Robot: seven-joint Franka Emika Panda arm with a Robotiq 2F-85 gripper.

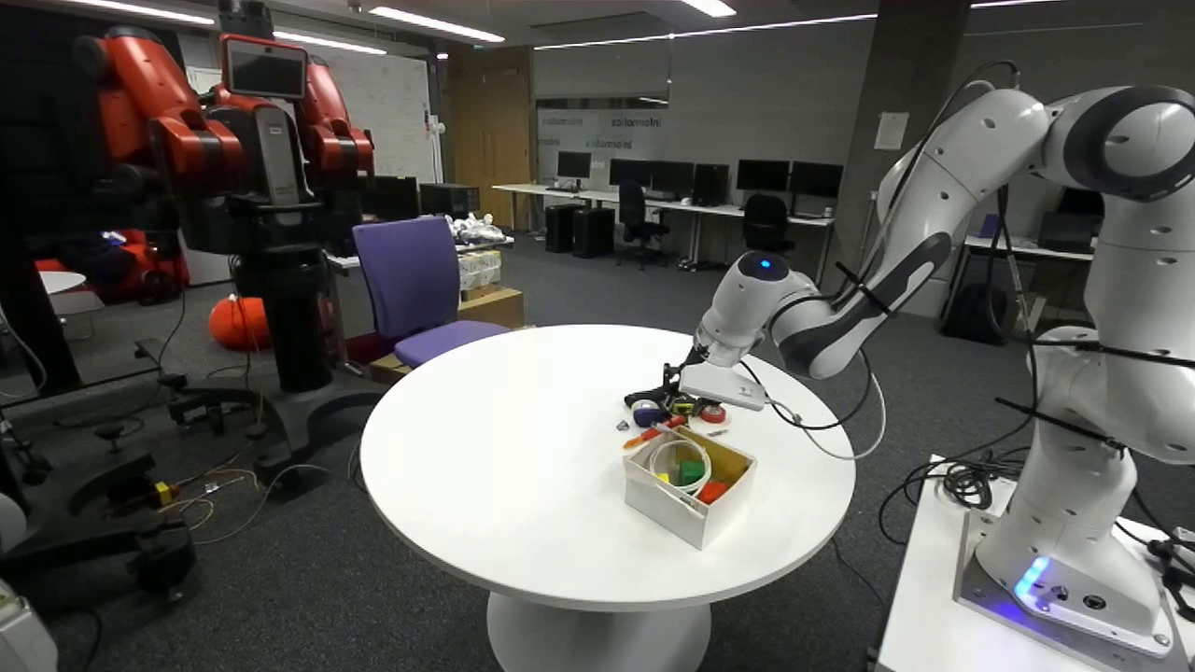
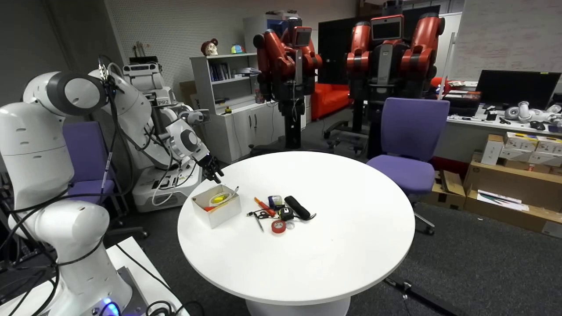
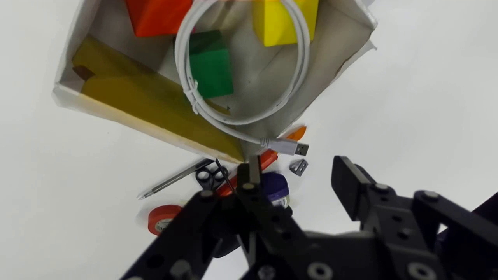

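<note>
A coiled white USB cable (image 3: 303, 51) lies in the open box (image 3: 327, 70), over its blocks, with the plug (image 3: 284, 146) sticking out past the box edge. Inside the box are a green block (image 3: 212, 70), a red block (image 3: 156, 16) and a yellow block (image 3: 277, 23). My gripper has its fingers parted, and I see nothing held between them. In the wrist view the plug appears just beyond the fingertips, the left finger (image 3: 254, 172) nearer to it. The coil (image 1: 661, 455) rests in the box in exterior view 1 also.
Beside the box lie a red tape roll (image 2: 278, 226), a tape measure (image 2: 286, 213), an orange-red cutter (image 2: 264, 206), a black case (image 2: 298, 207), a pen (image 3: 175, 178), scissors (image 3: 212, 176) and a small metal sharpener (image 3: 298, 166). The rest of the round table (image 2: 342, 231) is bare.
</note>
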